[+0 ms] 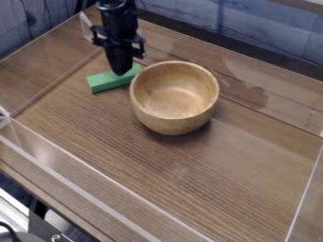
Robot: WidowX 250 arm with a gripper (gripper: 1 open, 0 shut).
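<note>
My gripper [120, 64] hangs in the upper middle of the camera view, dark and shut, its tip just above a flat green block [109, 81]. The block lies on the wooden table, its right end beside the rim of a wide tan bowl [175, 95]. I see nothing held in the gripper, though the small fingertips are hard to make out.
The wooden table [202, 180] is clear in the front and on the right. Dark space and cables show beyond its edge at the lower left.
</note>
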